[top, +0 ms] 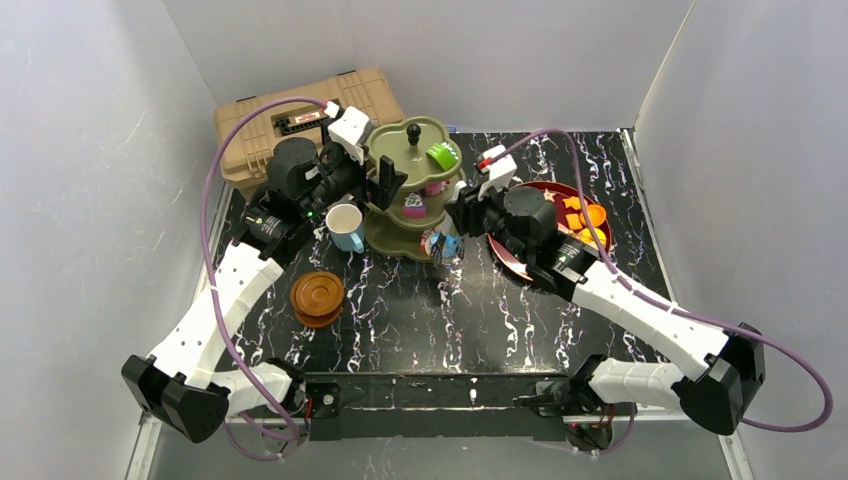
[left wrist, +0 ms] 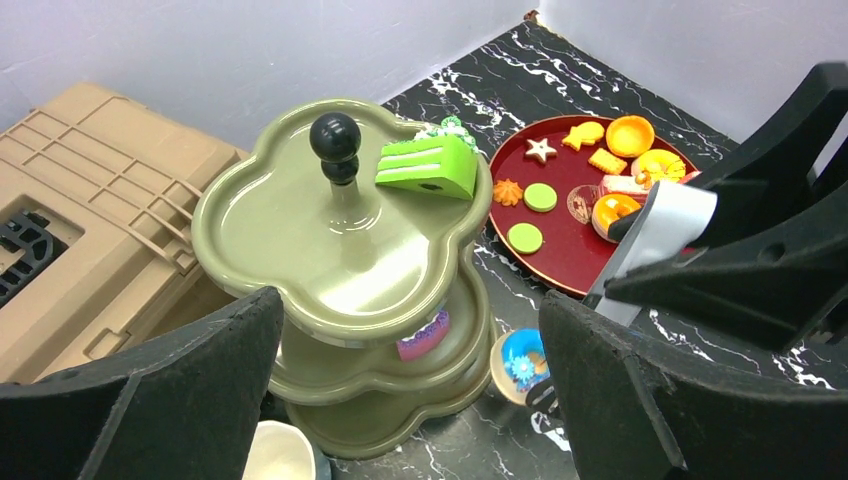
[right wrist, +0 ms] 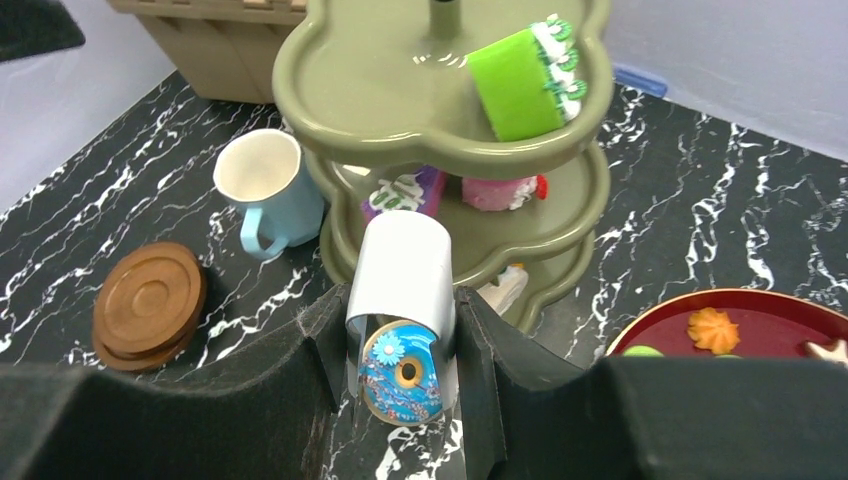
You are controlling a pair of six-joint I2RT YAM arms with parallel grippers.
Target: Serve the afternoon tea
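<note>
A green three-tier stand (top: pixel 398 142) holds cake pieces. Left of it in the top view my left gripper (top: pixel 385 182) hangs open and empty. My right gripper (top: pixel 466 212) is shut on white tongs (right wrist: pixel 398 268), which carry a blue-iced donut (right wrist: pixel 398 370) beside the stand's lower front tiers. A red plate (left wrist: pixel 560 258) at the right holds small sweets and fruit shapes. A light blue mug (right wrist: pixel 285 205) stands left of the stand, with brown coasters (top: pixel 319 294) in front of it.
A tan case (top: pixel 250 150) stands at the back left behind the stand. The marble surface at the front middle is clear. Walls bound the sides and back.
</note>
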